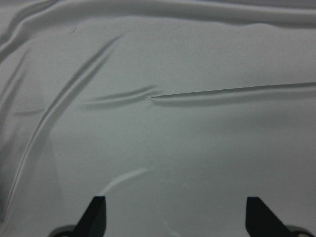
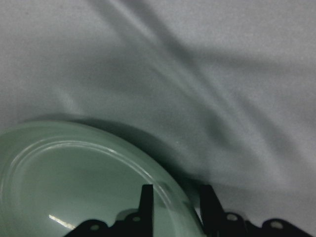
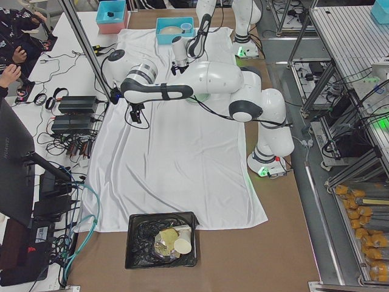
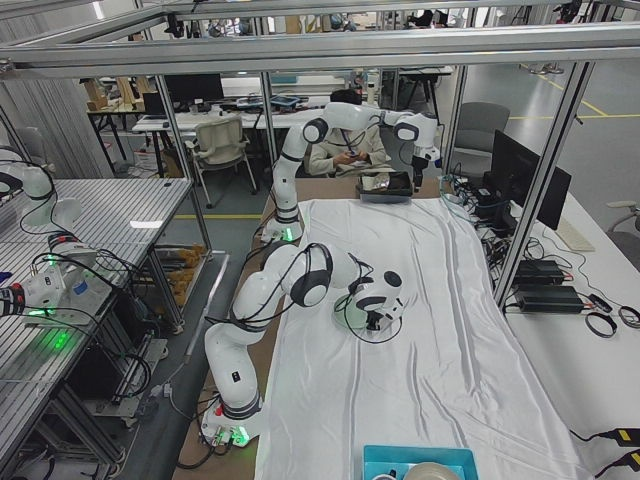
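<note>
A green bowl [image 2: 74, 177] lies on the white cloth [image 3: 158, 176], partly hidden behind arms in both camera views. My right gripper is open low at the bowl's rim, one finger over the inside and the other near the outer edge; it also shows beside the bowl in the camera right view [image 4: 375, 322]. My left gripper [image 3: 136, 115] hangs above the cloth toward the side with the monitor. The left wrist view shows its fingers [image 1: 94, 217] wide apart over bare, wrinkled cloth.
A black lined bin [image 3: 140, 243] holding cups and waste stands beyond one end of the cloth. A blue container [image 4: 420, 455] stands at the other end. Monitor, electronics and cables line one side; metal frame posts rise beside the cloth. The cloth's middle is largely clear.
</note>
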